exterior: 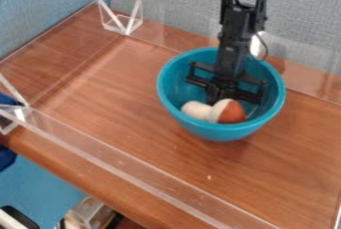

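Observation:
A blue bowl (pixel 177 79) sits on the wooden table toward the back right. Inside it, near the front, lies a toy mushroom with a pale stem (pixel 197 110) and an orange-red and white cap (pixel 226 112). My black gripper (pixel 218 92) reaches down from the top into the bowl, just behind the toy mushroom. Its fingertips are partly hidden in the dark of the bowl, and I see nothing clearly held between them.
Clear plastic brackets (pixel 120 19) stand at the table's back left and left edge, where dark blue items sit. The table's left and front (pixel 127 153) are otherwise clear. A grey wall runs behind.

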